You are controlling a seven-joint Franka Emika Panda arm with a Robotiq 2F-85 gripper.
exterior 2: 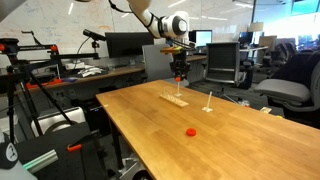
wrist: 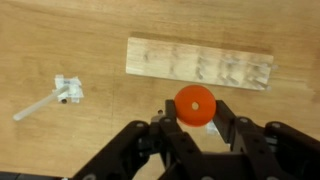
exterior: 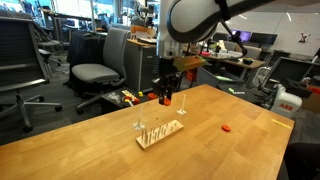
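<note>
My gripper (exterior: 165, 98) is shut on a round orange-red piece (wrist: 195, 103), which sits between the fingertips in the wrist view. Raised off the table, it hangs behind and above a pale wooden block (exterior: 160, 135) that carries a row of upright pegs. The wrist view looks down on this block (wrist: 198, 61), lying beyond the held piece. A second red piece (exterior: 226, 128) rests alone on the table, also seen as a red piece (exterior 2: 191, 132) in exterior view 2.
A thin white post (wrist: 38, 105) on a taped base stands apart from the block. Another white post (exterior 2: 209, 102) shows in exterior view 2. Much of the wooden tabletop (exterior 2: 240, 145) is bare. Office chairs (exterior: 100, 72) stand beyond the table edge.
</note>
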